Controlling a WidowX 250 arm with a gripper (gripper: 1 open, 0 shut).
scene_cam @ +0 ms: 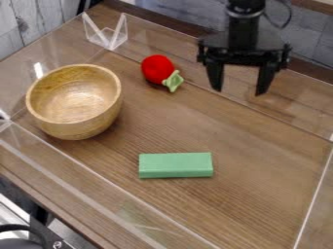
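Observation:
My gripper (240, 56) hangs over the back right of the wooden table, dark and somewhat blurred, its fingers pointing down; whether it is open or shut I cannot tell. To its left a red object with a green part (159, 69), like a strawberry or tomato toy, lies on the table. A wooden bowl (74, 103) stands at the left, and a flat green block (176, 165) lies toward the front middle.
A clear plastic holder (101, 32) stands at the back left near the table's edge. The middle and front right of the table (254, 170) are bare. A rim runs along the back.

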